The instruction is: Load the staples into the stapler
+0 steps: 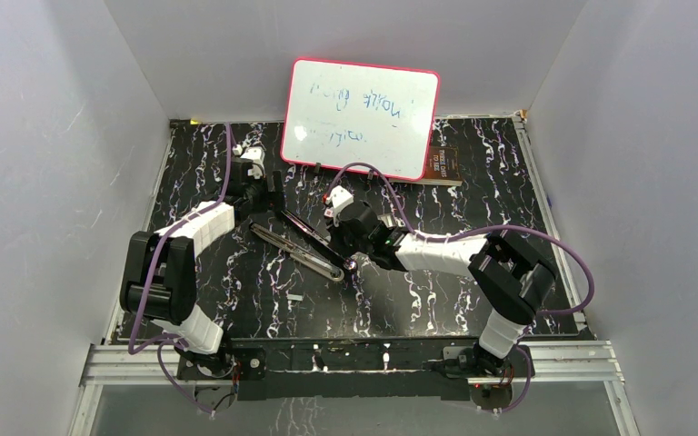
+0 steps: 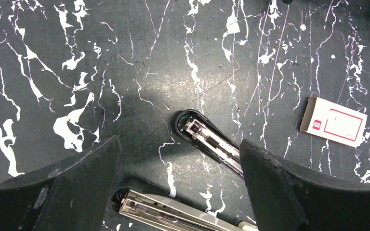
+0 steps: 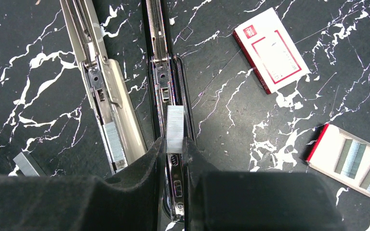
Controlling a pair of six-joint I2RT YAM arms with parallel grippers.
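Two opened staplers lie side by side on the dark marbled table. The black stapler (image 3: 156, 33) is on the right, the beige stapler (image 3: 124, 96) on the left with a staple strip (image 3: 113, 140) in its channel. In the right wrist view my right gripper is shut on a silver staple strip (image 3: 175, 124), which lines up over the black stapler's channel. Whether the strip touches the channel cannot be told. My left gripper is open, with the black stapler's end (image 2: 196, 126) below and between its fingers; nothing is gripped.
A white and red staple box (image 3: 274, 50) lies right of the staplers. Beyond it sits an open tray (image 3: 325, 153) with more strips. A loose grey strip (image 3: 28, 164) lies left of the beige stapler. A whiteboard (image 1: 363, 118) stands at the back.
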